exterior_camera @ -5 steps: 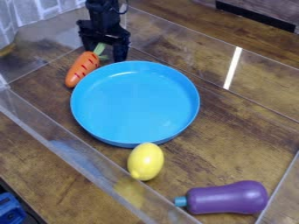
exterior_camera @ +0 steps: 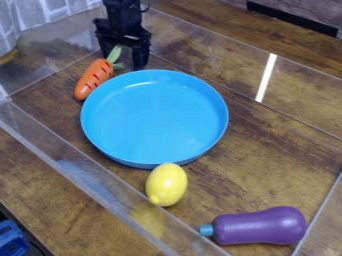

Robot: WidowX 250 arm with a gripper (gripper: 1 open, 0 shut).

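Note:
My black gripper (exterior_camera: 123,48) is at the top left, low by the green top of an orange toy carrot (exterior_camera: 96,78); it is dark and small, so its fingers are hard to make out. The carrot lies beside a blue plate (exterior_camera: 154,117), at its upper left. A yellow lemon (exterior_camera: 166,185) lies below the plate, and a purple toy eggplant (exterior_camera: 259,225) lies at the bottom right.
Clear plastic walls run along the left and near sides of the wooden surface (exterior_camera: 267,140). A blue object (exterior_camera: 8,240) sits outside at the lower left. The right half of the wood is mostly clear.
My gripper has shifted slightly near the carrot's top, by a small amount. The carrot, plate, lemon and eggplant look unchanged.

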